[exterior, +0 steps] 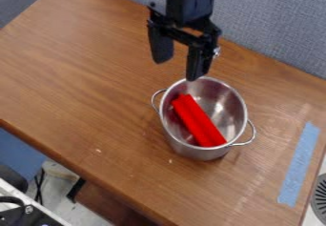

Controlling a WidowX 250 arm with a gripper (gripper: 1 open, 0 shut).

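Observation:
A steel pot (pixel 227 105) with two wire handles stands on the right part of the wooden table. A red cylindrical object (pixel 199 122) lies slanted inside it. My black gripper (pixel 177 60) is open above and behind the pot, its two fingers apart with nothing seen between them.
A blue tape strip (pixel 299 163) runs along the table's right side. The left and middle of the table are clear. A grey padded wall (pixel 268 25) borders the back, and cables and a fan grille lie beyond the near edges.

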